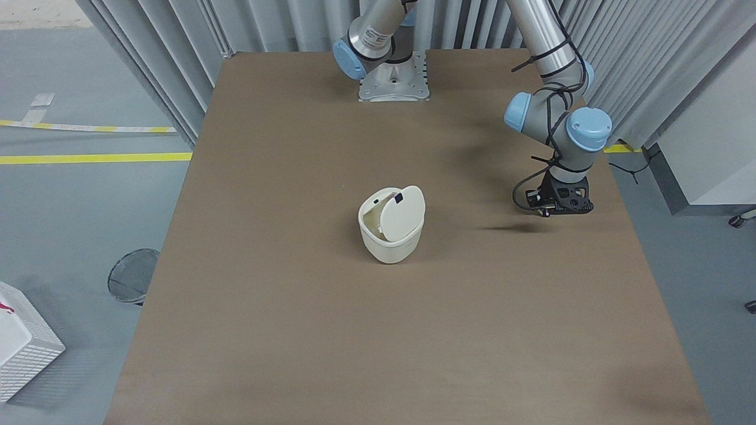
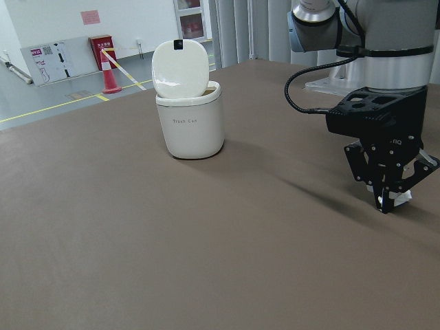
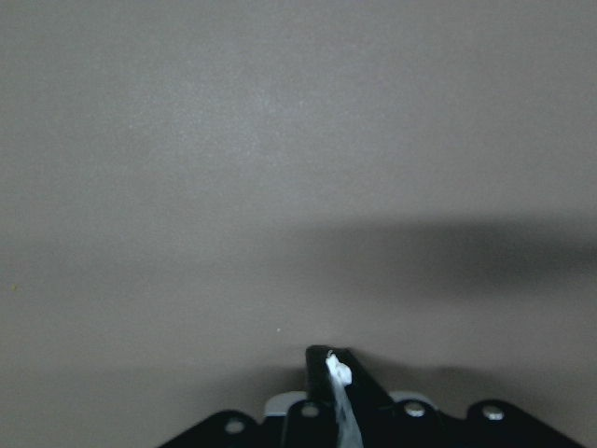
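Note:
My gripper (image 2: 385, 203) is low over the brown table (image 1: 397, 326), at its right side in the front view. Its fingers are shut on a crumpled white scrap (image 2: 402, 198), which pokes out beside the fingertips in the left view and shows between them (image 3: 339, 371) in the wrist view. A small white trash can (image 1: 386, 244) stands mid-table, to the left of the gripper in the front view, its lid (image 2: 180, 69) raised, with part of the inside visible.
The rest of the tabletop is bare. The arm's base plate (image 1: 394, 88) sits at the back edge, by grey curtains. On the floor left of the table are a wire basket (image 1: 131, 276) and a white box (image 1: 25, 340).

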